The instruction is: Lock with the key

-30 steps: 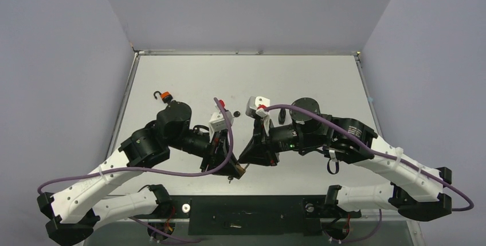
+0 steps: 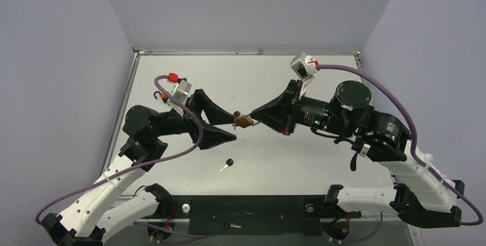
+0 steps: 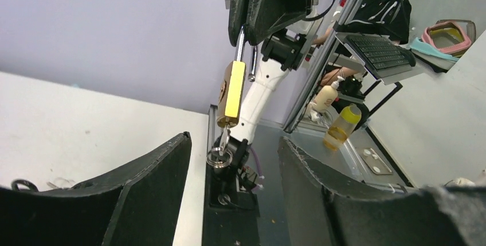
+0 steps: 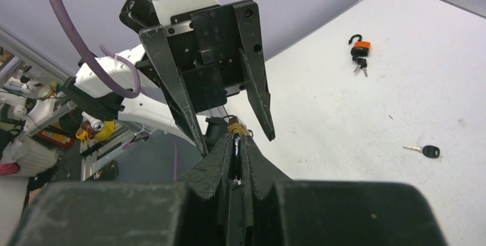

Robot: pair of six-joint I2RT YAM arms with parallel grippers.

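Observation:
My right gripper [image 2: 252,116] is shut on the thin metal shackle [image 3: 240,44] of a brass padlock [image 3: 231,94]. The lock's body hangs below those fingertips, tilted, in the left wrist view. One shackle leg [image 3: 253,63] ends free beside the body, so the shackle stands open. A key [image 3: 224,140] with a small ring [image 3: 219,157] sticks out of the bottom of the lock. My left gripper [image 2: 235,128] is open, its fingertips spread at the padlock's key end with nothing gripped. The right fingers hide part of the lock in the right wrist view.
A loose black-headed key [image 2: 229,162] lies on the white table [image 2: 298,168] near the front. Another black key head [image 2: 236,113] shows just behind the padlock. An orange padlock with keys lies at the back left. A black-headed key lies on the table's right side, under my right gripper.
Both arms have moved back from the table's front, the right drawing the padlock with it. My left gripper has opened and swung left, where before it was closed in around the lock.

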